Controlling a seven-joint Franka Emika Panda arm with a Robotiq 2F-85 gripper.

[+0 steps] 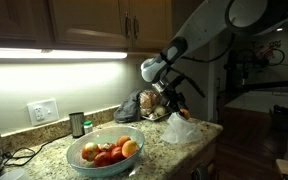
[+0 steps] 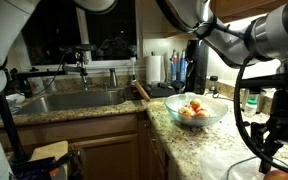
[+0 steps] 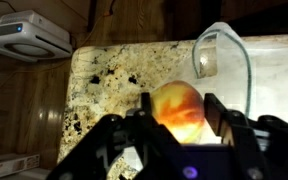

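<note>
A yellow-and-red peach fills the space between the fingertips of my gripper in the wrist view. Whether both fingers press on it is hard to tell. Below and beside it lies a clear plastic bag on the speckled counter. In exterior view 1 my gripper is just above the crumpled bag, near the counter's far right end. An orange part of the peach shows at the bottom right of exterior view 2, partly cut off by the frame.
A pale bowl with several fruits stands on the counter to the left. A green container stands by the wall, and a dark bag sits at the back. Bare counter shows left of the peach in the wrist view.
</note>
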